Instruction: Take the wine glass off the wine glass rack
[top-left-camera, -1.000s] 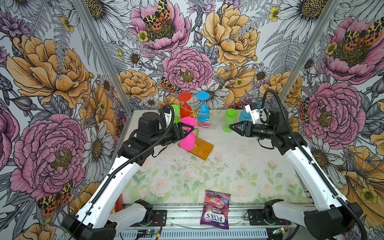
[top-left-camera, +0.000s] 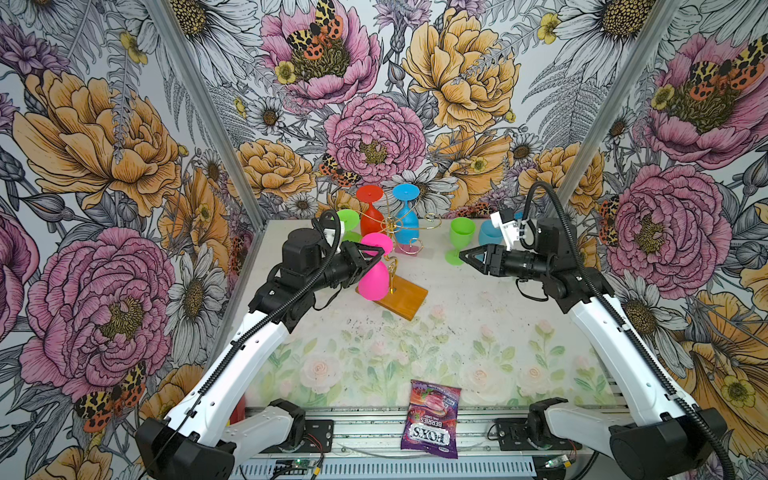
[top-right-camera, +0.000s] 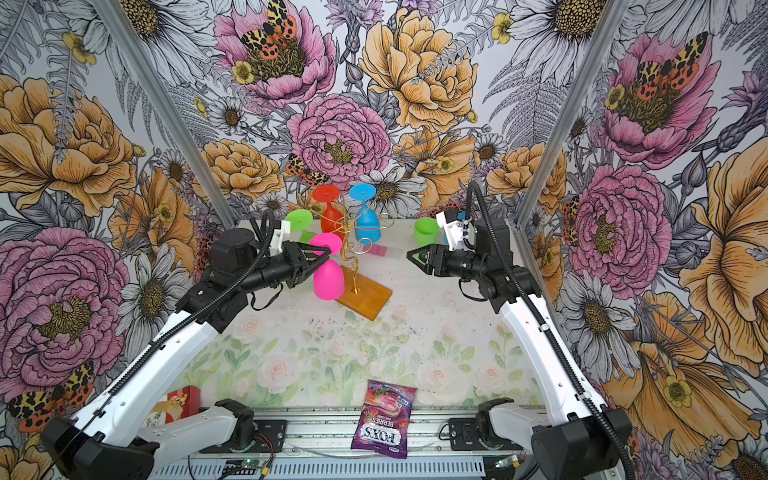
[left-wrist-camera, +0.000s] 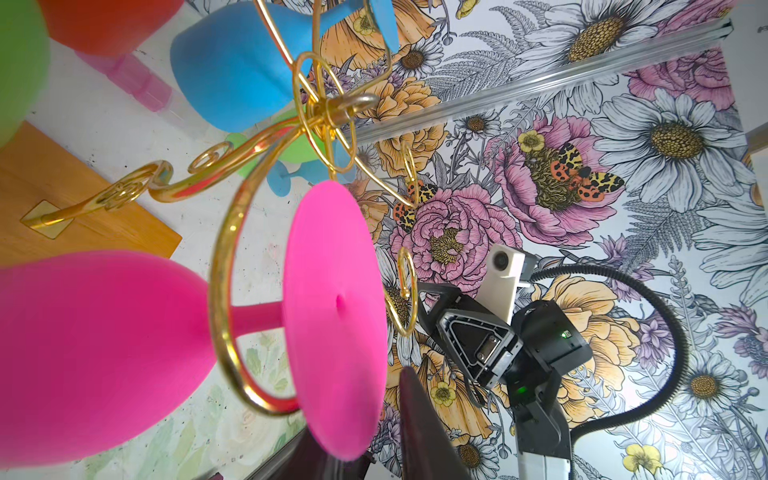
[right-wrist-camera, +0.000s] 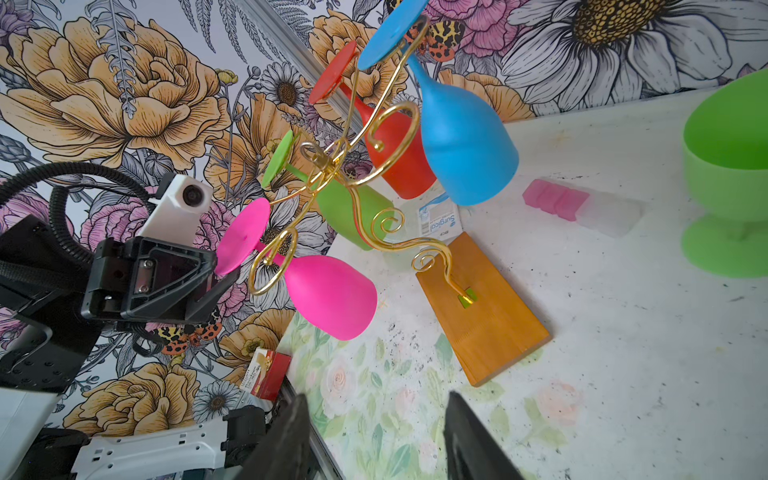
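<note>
The gold rack holds upside-down glasses: pink, red, blue and green. My left gripper is at the pink glass's foot; in the left wrist view its fingers are part open around the foot's lower edge, partly hidden by it. The pink bowl hangs below. My right gripper is to the right, apart from the rack; its blurred fingers show nothing between them, and I cannot tell how far they are closed.
A green glass stands upright at the back right, beside blue ware. The rack's wooden base sits mid-table. A snack bag lies at the front edge. The table's front middle is clear.
My left gripper has shifted slightly at the pink glass's foot, and the pink glass has stayed in about the same place. The right arm looks almost unchanged.
</note>
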